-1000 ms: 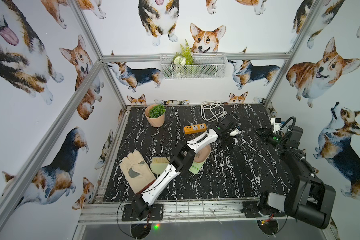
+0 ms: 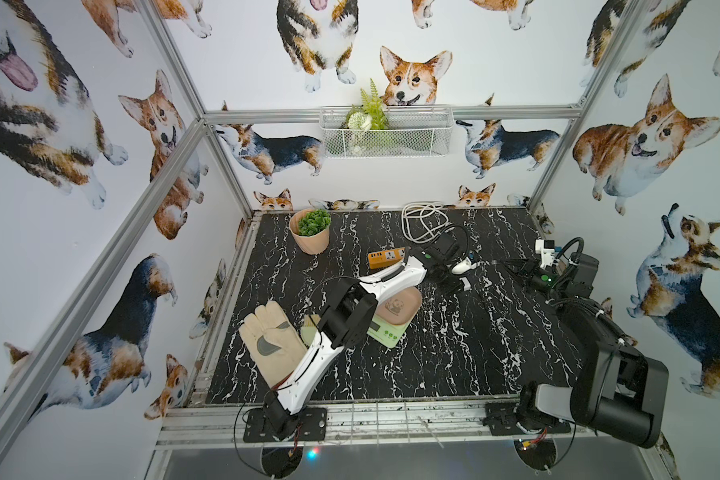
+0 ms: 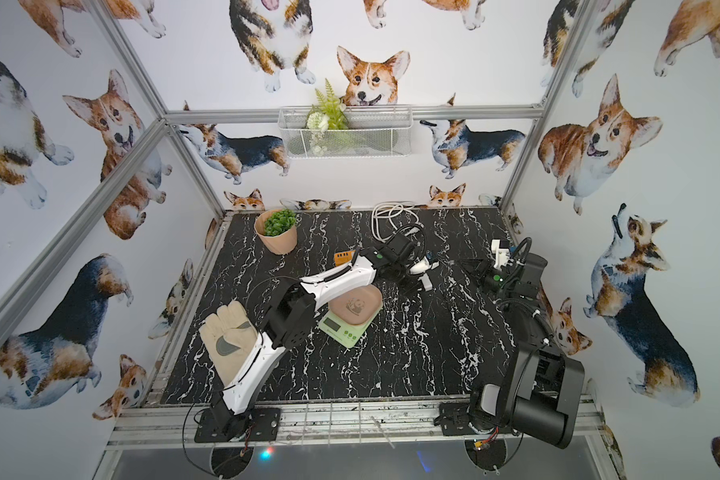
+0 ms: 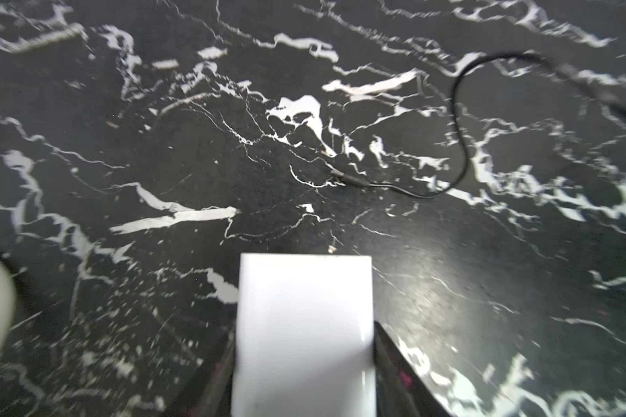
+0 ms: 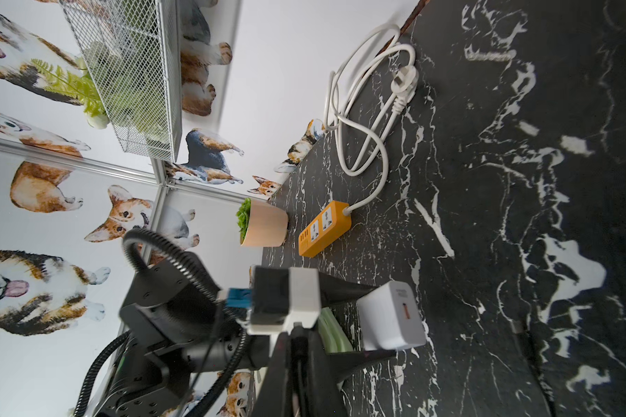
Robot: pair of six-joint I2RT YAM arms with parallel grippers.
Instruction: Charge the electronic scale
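Observation:
My left gripper has its fingers on both sides of a white charger block (image 5: 391,316), shut on it; one face shows a small reddish port. In the top left view, my right gripper (image 2: 509,262) faces it from the right, a gap between them. Seen from its wrist, the right fingers are closed, with a thin dark cable end seeming to poke out at their tips. A black cable (image 4: 462,139) curves over the table, its loose tip pointing past the charger. Under the left arm sits the green electronic scale (image 3: 345,330) with a pinkish tray.
An orange power strip (image 5: 324,229) lies farther back, its white cord (image 5: 382,163) coiled behind. A potted plant (image 2: 309,232) stands back left. A beige glove (image 2: 273,342) lies front left, beside a pale brush mostly under the left arm. Table front right is clear.
My left gripper has shifted a little left with the charger, which now shows more clearly. The left arm now covers more of the strip and brush. The right gripper has edged slightly left.

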